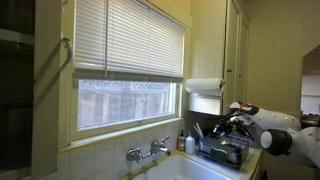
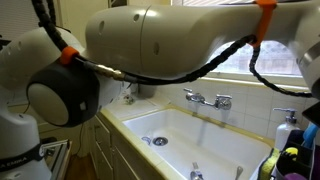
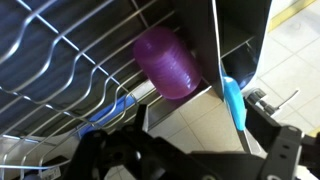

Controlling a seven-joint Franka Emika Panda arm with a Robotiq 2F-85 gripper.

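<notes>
My gripper is over the dish rack, its two fingers apart at the bottom of the wrist view. A purple cup [image 3: 167, 62] lies in the rack ahead of the gap between the fingers, not held. A bright blue object, perhaps a handle [image 3: 233, 103], stands along the dark side panel [image 3: 204, 35], close to the right finger; whether they touch I cannot tell. In exterior view 1, the gripper [image 1: 232, 123] is small and dark above the rack [image 1: 225, 152]. Exterior view 2 does not show the fingers.
The rack's metal wires [image 3: 70, 40] fill the left of the wrist view. A white sink [image 2: 185, 140] with a wall faucet [image 2: 208, 99] lies beside the rack. A soap bottle [image 2: 285, 130] stands between sink and rack. A paper towel roll [image 1: 205, 86] hangs above.
</notes>
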